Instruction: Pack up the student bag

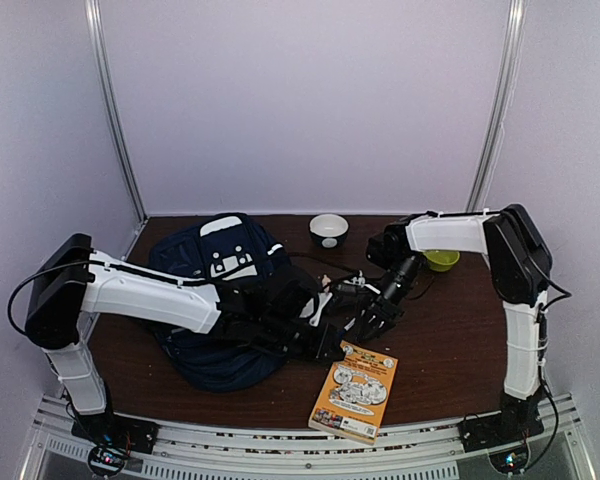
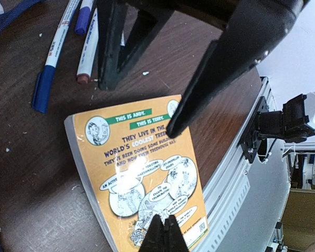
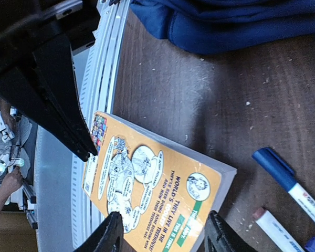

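Note:
An orange book (image 1: 352, 395) (image 2: 142, 178) (image 3: 152, 184) lies flat near the table's front edge. My left gripper is shut, over the book, with nothing seen between its fingertips. My right gripper has its fingertips apart, above the book beside the pens, which include a blue-capped pen (image 2: 42, 86) (image 3: 273, 167) and a red-capped marker (image 2: 87, 63) (image 3: 278, 233). The navy backpack (image 1: 200, 360) lies at the left, partly hidden by my left arm.
A dark-and-white bowl (image 1: 328, 232) stands at the back centre, a green bowl (image 1: 442, 260) behind the right arm. The table's front right is clear. The two arms are close together at the centre.

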